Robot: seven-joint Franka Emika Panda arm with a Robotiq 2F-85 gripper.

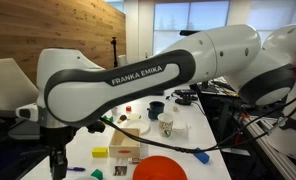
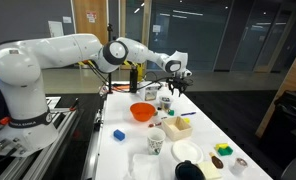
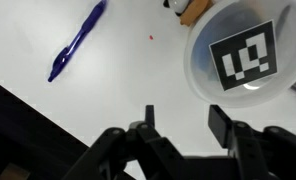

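Observation:
My gripper hangs over the white table with its two dark fingers apart. Nothing sits between them. Up and to the left of it in the wrist view lies a purple pen [image 3: 78, 40]. At upper right is a round translucent container [image 3: 200, 57] with a black-and-white square marker [image 3: 244, 56] in it. Exterior view 1 has the gripper [image 1: 58, 162] pointing down at the table's left side, close to the purple pen [image 1: 76, 168].
A red-orange bowl [image 1: 160, 168] stands near the arm. A beige box [image 1: 128, 135], a yellow block [image 1: 100, 152], a patterned cup [image 1: 165, 124] and a blue object [image 1: 200, 156] are around it. In exterior view 2, a white plate [image 2: 188, 151] lies towards the front.

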